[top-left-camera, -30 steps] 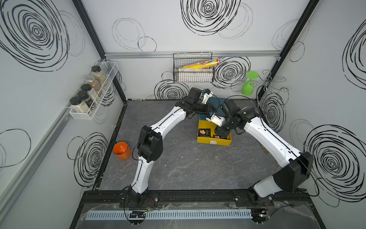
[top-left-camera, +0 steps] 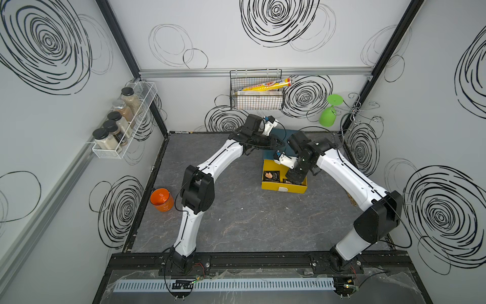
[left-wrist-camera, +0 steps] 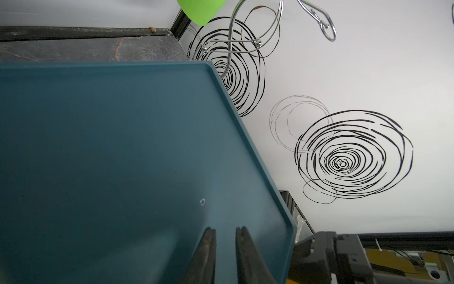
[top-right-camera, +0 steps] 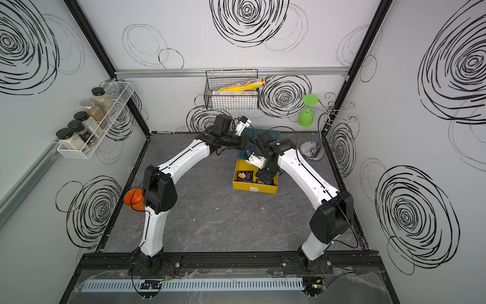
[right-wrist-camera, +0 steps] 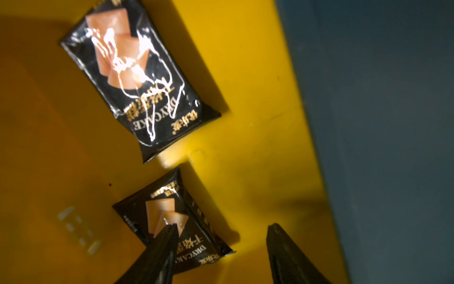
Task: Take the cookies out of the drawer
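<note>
The yellow drawer (top-left-camera: 283,186) stands open on the table, holding two black cookie packets, the upper (right-wrist-camera: 137,80) and lower (right-wrist-camera: 160,213) in the right wrist view. My right gripper is open over the drawer, nearest the lower packet, nothing seen held. My left gripper is at the teal lid (left-wrist-camera: 118,132) behind the drawer, apparently shut on it; the exact grip is hidden.
An orange cup (top-left-camera: 162,200) stands at the left. A wire basket (top-left-camera: 255,101) and a jar rack (top-left-camera: 121,149) are on the walls, and a green goblet hangs on a metal stand on the table. The table's front middle is clear.
The right arm's elbow has moved left and its gripper has moved slightly down and to the right over the drawer. The left arm has shifted slightly left.
</note>
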